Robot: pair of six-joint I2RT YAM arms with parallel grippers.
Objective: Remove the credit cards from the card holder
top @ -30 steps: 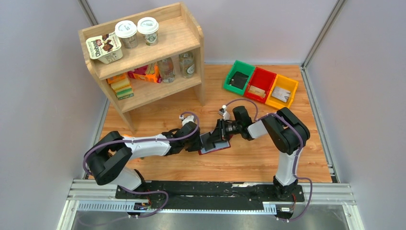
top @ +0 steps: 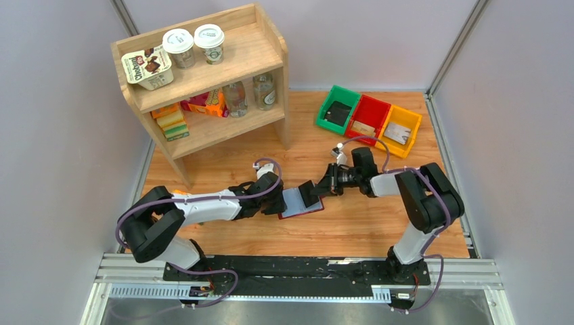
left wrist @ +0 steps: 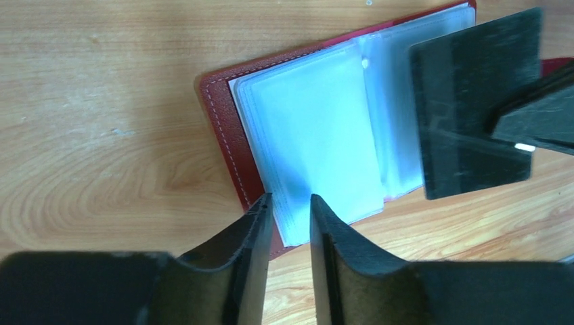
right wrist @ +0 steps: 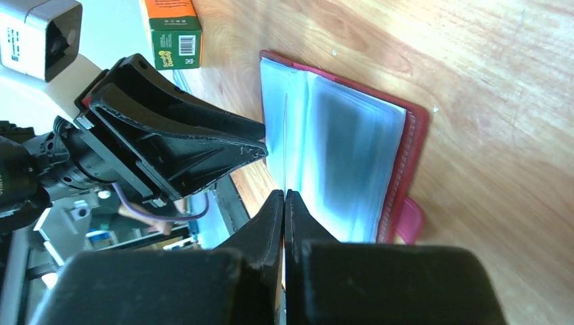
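Note:
The dark red card holder [left wrist: 223, 128] lies spread on the table, its clear sleeves [left wrist: 311, 135] facing up. Above its far part, in the left wrist view, a black card [left wrist: 467, 156] is held clear of the sleeves by my right gripper. That gripper is shut on it; in the right wrist view the card shows edge-on as a thin line rising from the fingertips. My left gripper is at the holder's stitched edge, part open, with a gap between its fingertips. Whether its fingers touch the holder cannot be told.
At the back right stand a green tray [top: 346, 92] with a black card, a red tray [top: 379, 106] with a beige one and a yellow tray [top: 411, 116] with something pale. A wooden shelf [top: 203, 145] fills the back left. Table in front of the trays is clear.
My right gripper has moved right with the black card, uncovering more of the holder's sleeves. The left arm and the holder have hardly moved.

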